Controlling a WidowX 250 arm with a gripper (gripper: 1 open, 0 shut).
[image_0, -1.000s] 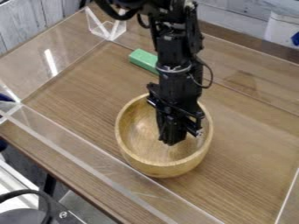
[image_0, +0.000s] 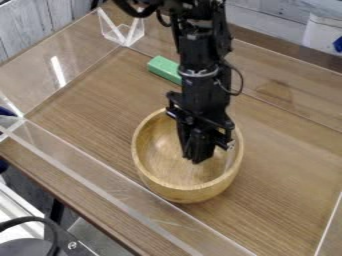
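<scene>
A round light wooden bowl (image_0: 174, 175) stands on the wooden table. My black gripper (image_0: 202, 150) reaches down into it from above, over the right half of the bowl, its lower end inside the rim. The dark fingers overlap one another in the view, so I cannot tell how far apart they are or whether anything is between them.
A green block (image_0: 164, 68) lies behind the arm on the left. A clear plastic object (image_0: 122, 29) is at the back left, a white object (image_0: 323, 37) at the back right. The table's right side is clear.
My arm and gripper have shifted very slightly within the bowl. The bowl looks unmoved.
</scene>
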